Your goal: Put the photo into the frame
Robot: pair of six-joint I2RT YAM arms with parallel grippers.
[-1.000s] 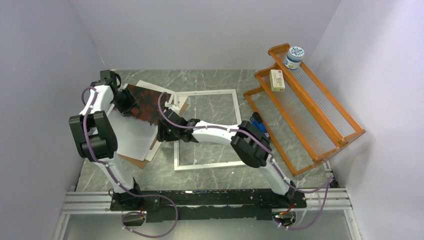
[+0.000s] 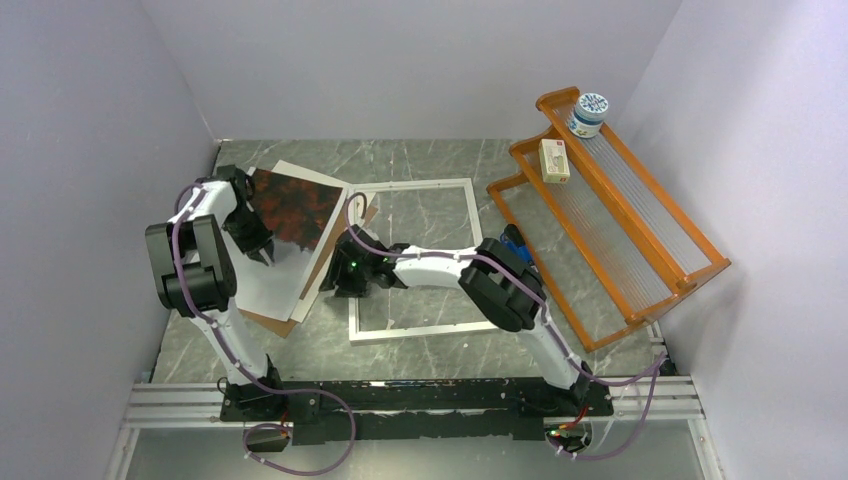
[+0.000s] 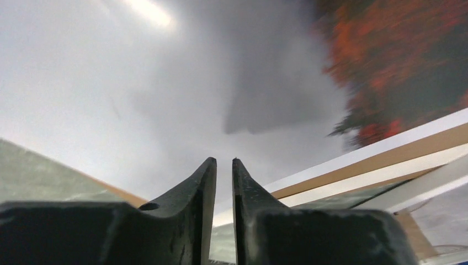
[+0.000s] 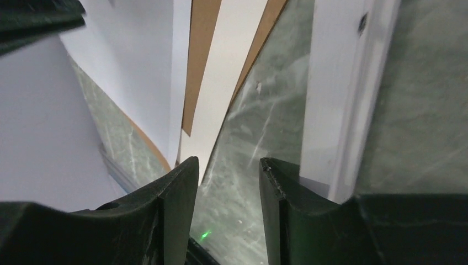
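The photo (image 2: 305,205), dark red above and pale below, lies flat at the left. Under it, brown board (image 2: 268,322) and a white strip (image 2: 312,290) stick out. My left gripper (image 2: 268,260) points down over its pale part; in the left wrist view a narrow empty gap shows between the fingers, and whether they touch the photo I cannot tell. The white frame (image 2: 415,184) rests flat in the middle. My right gripper is open beside the frame's left rail (image 4: 334,83), which lies outside the fingers; table and part of the white strip show between its fingers.
At the right stands a wooden rack (image 2: 640,230) holding a small box (image 2: 554,161) and a white-and-blue jar (image 2: 588,115). A blue-and-black tool (image 2: 518,243) lies near its lower left side. Bare table (image 2: 420,155) stretches behind the frame.
My left gripper has moved from the photo's dark part toward the front, over its pale part. The right gripper has shifted slightly, staying by the frame's left rail. Photo and frame have not moved.
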